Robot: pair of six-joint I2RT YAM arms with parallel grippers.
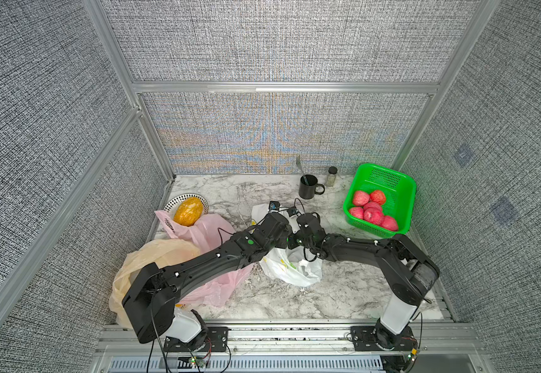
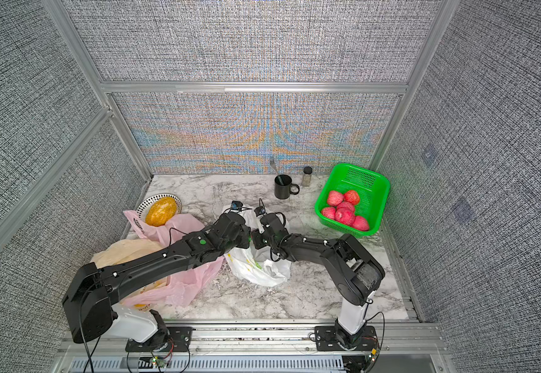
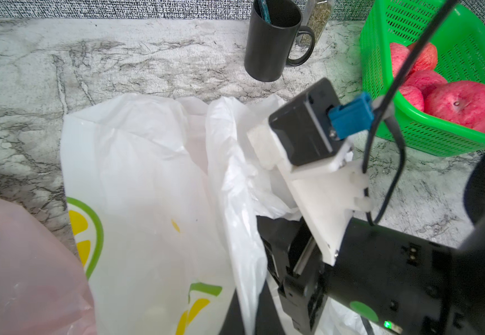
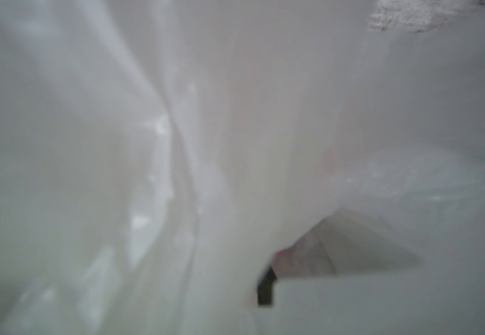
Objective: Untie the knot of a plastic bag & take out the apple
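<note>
The white plastic bag point(image 3: 142, 167) with green and yellow print lies mid-table, spread out in the left wrist view. My left gripper is shut on a gathered fold of it, which rises from between the fingers. From the right my right gripper reaches in behind that fold; its fingertips are hidden by plastic, so whether it is open or shut is unclear. Blurred white film point(image 4: 225, 139) fills the right wrist view, with a small pinkish patch low down that I cannot identify. No apple shows clearly in the bag. Several red apples point(image 1: 373, 215) sit in the green basket point(image 1: 401, 186).
Pink and beige bags point(image 1: 152, 261) crowd the left side, by a patterned plate holding a yellow fruit point(image 1: 188, 211). A black mug point(image 1: 307, 187) with a fork and a small jar point(image 1: 331, 177) stand at the back. The front right table is bare.
</note>
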